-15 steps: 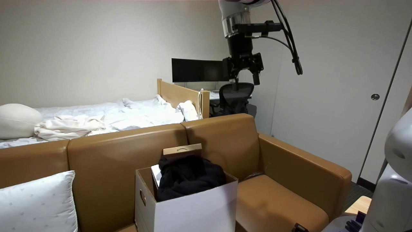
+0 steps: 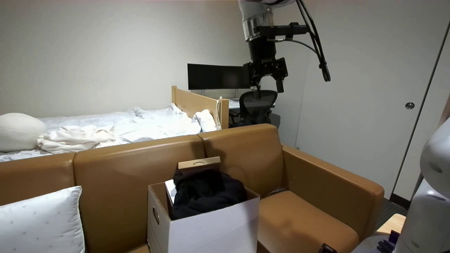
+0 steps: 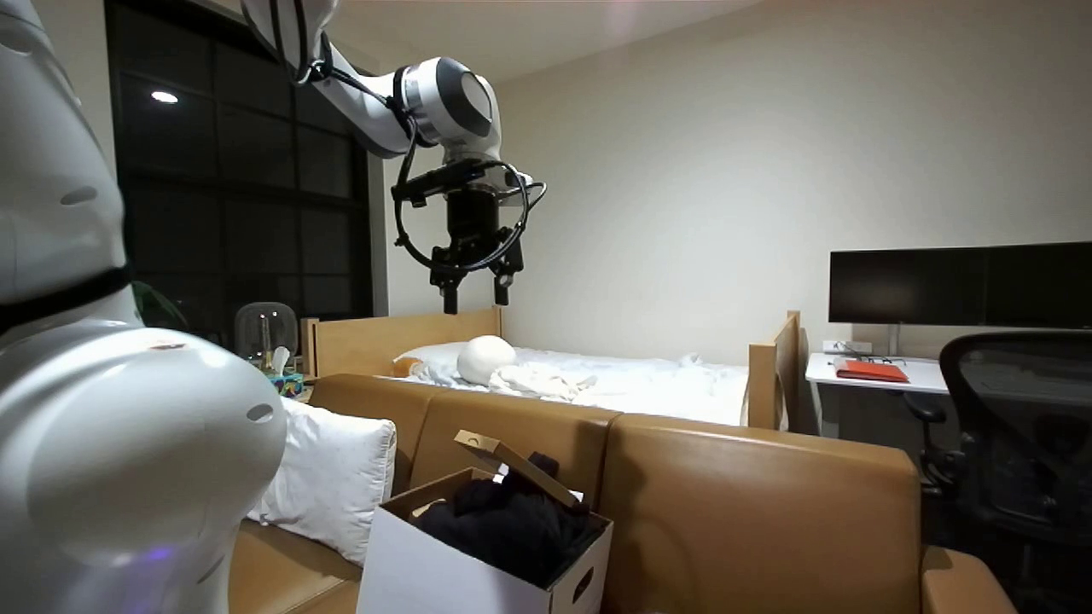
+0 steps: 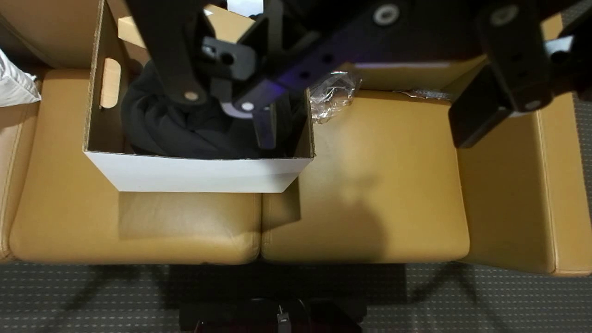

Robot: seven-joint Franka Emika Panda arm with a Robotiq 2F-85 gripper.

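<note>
My gripper (image 2: 268,89) hangs high over the sofa, pointing down, its fingers spread well apart with nothing between them. In the second exterior view the gripper (image 3: 475,298) is also open, well above the white cardboard box (image 3: 450,563). The box stands on the brown sofa (image 2: 139,164). Crumpled black cloth (image 2: 209,192) fills much of it, next to a brown carton (image 2: 199,163) that sticks up at the back. From the wrist, the black cloth (image 4: 183,127) lies below one finger, and bare seat shows below the gap. The fingers partly cover the box's far side.
Clear crinkled plastic (image 4: 334,94) lies on the seat beside the box. A white pillow (image 2: 46,221) leans on the sofa's left part. The right seat cushion (image 4: 383,183) is mostly bare, bounded by the armrest (image 2: 333,170). A bed (image 2: 126,126) stands behind.
</note>
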